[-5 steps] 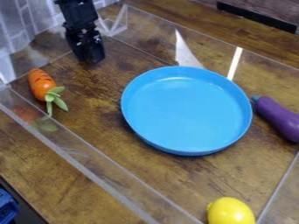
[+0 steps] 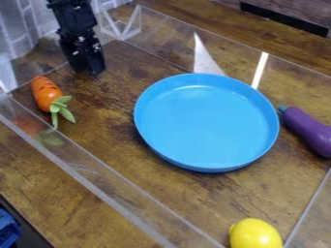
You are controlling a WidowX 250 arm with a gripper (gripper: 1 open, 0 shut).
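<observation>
A black gripper hangs at the top left over the wooden surface, its fingers hard to make out against the dark. An orange toy carrot with green leaves lies below it at the left. A blue plate fills the middle. A purple eggplant lies at the right, and a yellow lemon at the bottom right.
Clear plastic walls border the area. A blue object sits at the lower left outside the wall. The wood around the carrot and below the plate is bare.
The gripper has shifted a little to the left over the last second. The objects have stayed in place.
</observation>
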